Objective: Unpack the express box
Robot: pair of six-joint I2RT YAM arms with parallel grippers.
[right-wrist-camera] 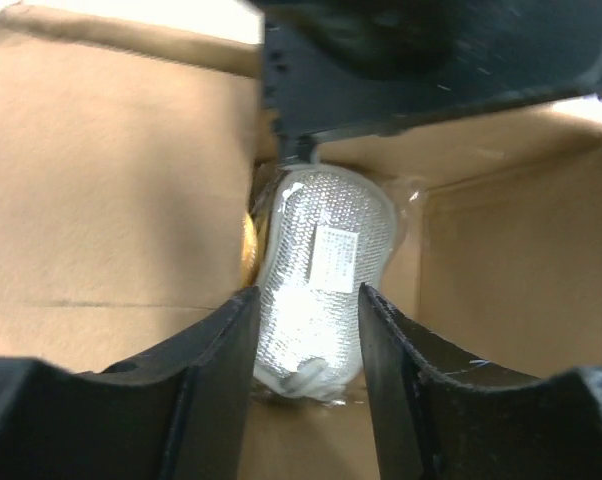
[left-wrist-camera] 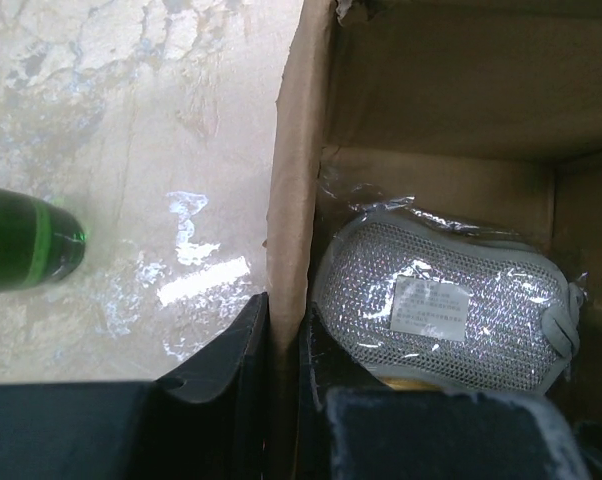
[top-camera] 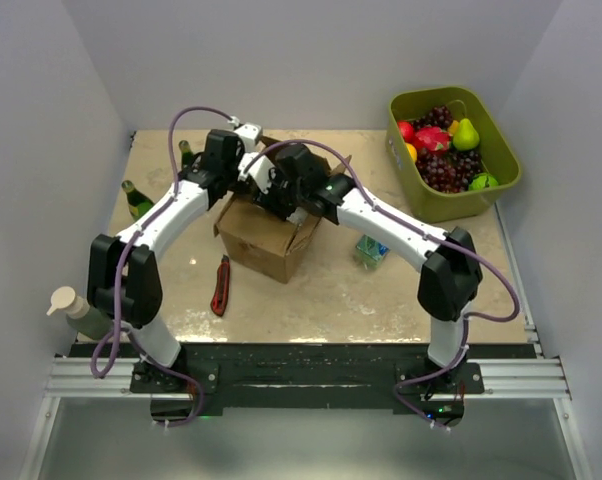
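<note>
The open cardboard box (top-camera: 261,248) stands mid-table, partly hidden by both arms. My left gripper is shut on the box's upright edge. Inside lies a grey mesh pouch (left-wrist-camera: 441,300) in clear plastic with a white label (left-wrist-camera: 429,307), something yellow beside it. My right gripper is part open over the pouch, down inside the box; whether its fingers touch it I cannot tell.
A red box cutter (top-camera: 221,285) lies front left. Green bottles (top-camera: 139,200) stand at the left, a pump bottle (top-camera: 86,315) at the table's corner. A green-blue packet (top-camera: 371,250) lies right of the box; a fruit basket (top-camera: 411,185) stands back right.
</note>
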